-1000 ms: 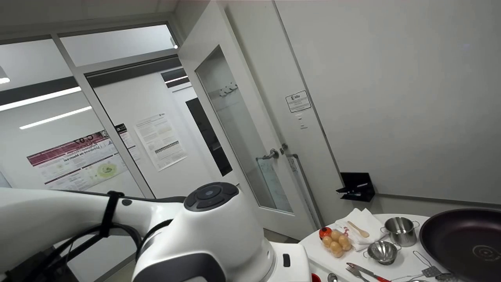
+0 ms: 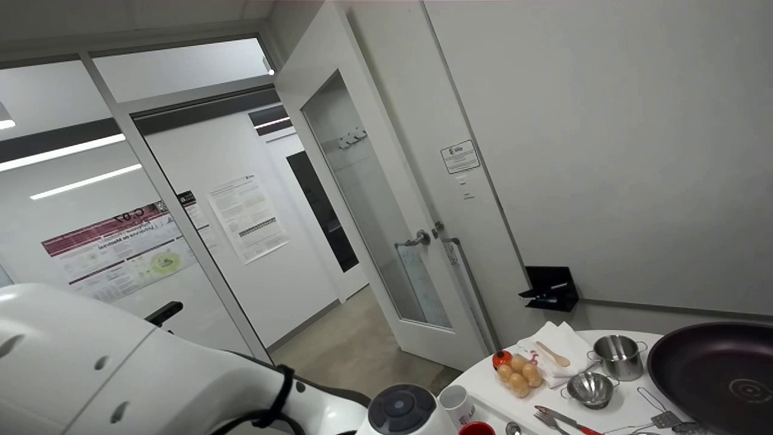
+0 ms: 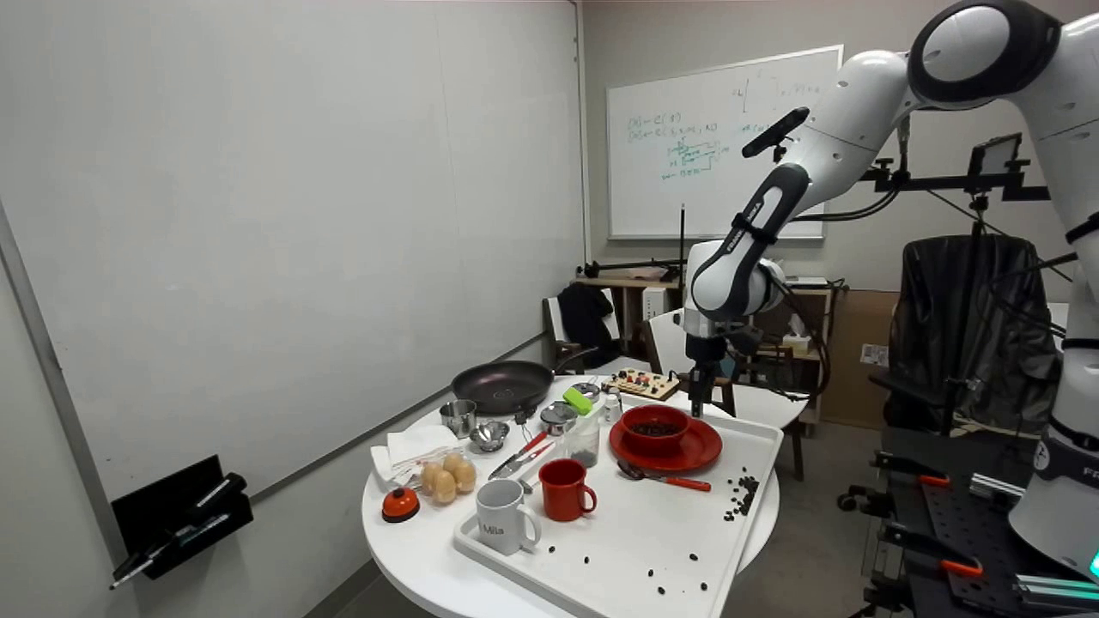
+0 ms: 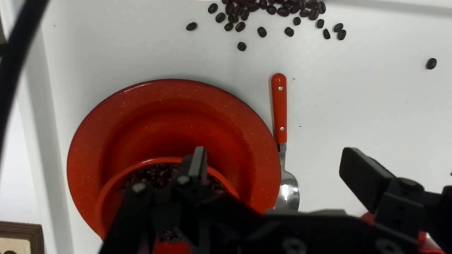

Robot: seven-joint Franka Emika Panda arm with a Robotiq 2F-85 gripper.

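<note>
A red bowl (image 3: 655,433) of dark beans sits on a red plate (image 3: 705,446) on the white tray. My gripper is open, nothing held between its widely parted fingers. In the wrist view the left finger (image 4: 198,163) covers part of the bowl (image 4: 111,199), while the other finger is past the spoon, over bare tray. Exterior view 2 shows the gripper pointing down at the bowl's far right side; its exact height is unclear. A spoon with a red handle (image 4: 279,108) lies along the plate's edge.
Loose beans (image 3: 739,496) are scattered on the tray (image 3: 634,536). A red mug (image 3: 563,491) and a grey mug (image 3: 500,518) stand toward the near left. Cutlery, small metal pots and a large pan (image 3: 502,386) crowd the table's left and back.
In exterior view 1 the arm has swung and dropped lower, its white wrist housing now near the bottom edge. The grey mug, hidden before, shows now. The table items appear unmoved.
</note>
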